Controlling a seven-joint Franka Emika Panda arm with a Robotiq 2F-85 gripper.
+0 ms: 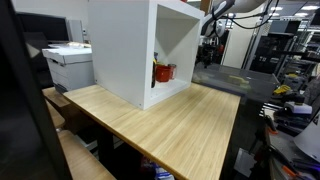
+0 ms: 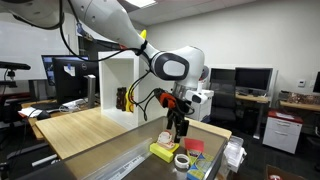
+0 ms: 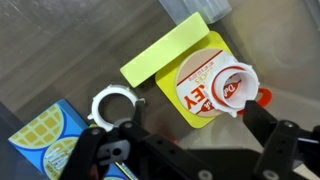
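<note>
In the wrist view my gripper stands open, its dark fingers at the lower edge and nothing between them. Beyond the right finger is a white mug (image 3: pixel 236 86) with red lettering and a red handle, seen from above over a round-topped yellow object (image 3: pixel 196 80). A white ring-shaped item (image 3: pixel 116 105), perhaps a cup, shows near the left finger. The second exterior view has my gripper (image 2: pixel 178 127) pointing down above the cluster of objects.
A yellow block (image 3: pixel 165 51) lies beside the mug, and a blue-and-yellow box (image 3: pixel 50 140) is at lower left. Clear plastic (image 3: pixel 198 9) edges the top. In the first exterior view a white shelf (image 1: pixel 168 45) stands on a mostly bare wooden table (image 1: pixel 170 130).
</note>
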